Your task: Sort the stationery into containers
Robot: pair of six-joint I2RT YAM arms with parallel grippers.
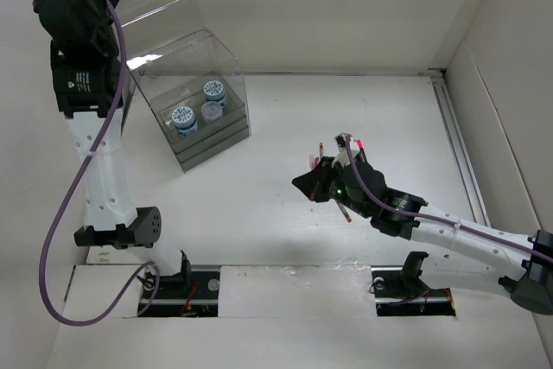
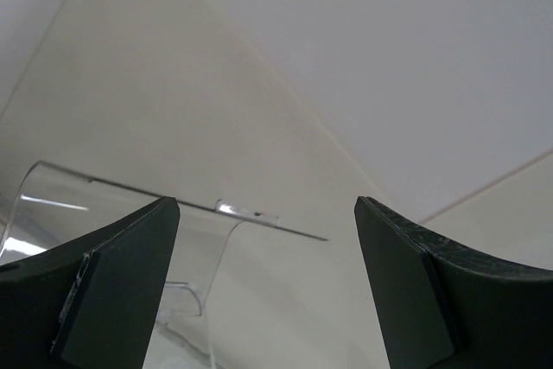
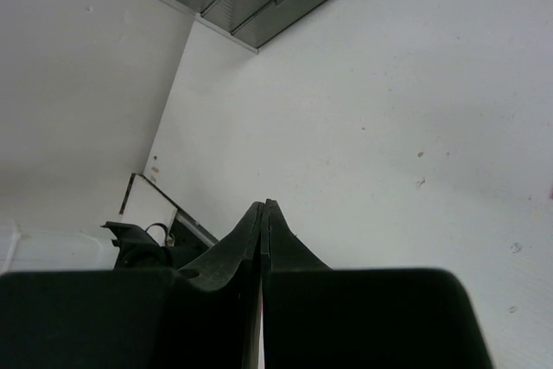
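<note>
A smoky clear box [image 1: 207, 146] holding several round jars [image 1: 184, 121] stands at back left, its transparent lid [image 2: 138, 222] raised. My left gripper is high by that lid at the top-left corner of the top view, open and empty. Pens and small pink items [image 1: 344, 212] lie at right of centre, mostly hidden under my right arm. My right gripper hovers over them, shut, with nothing seen between its fingertips.
The white table [image 1: 276, 222] is clear between the box and the pens. Walls border it at back and right; a metal rail [image 1: 458, 144] runs along the right edge.
</note>
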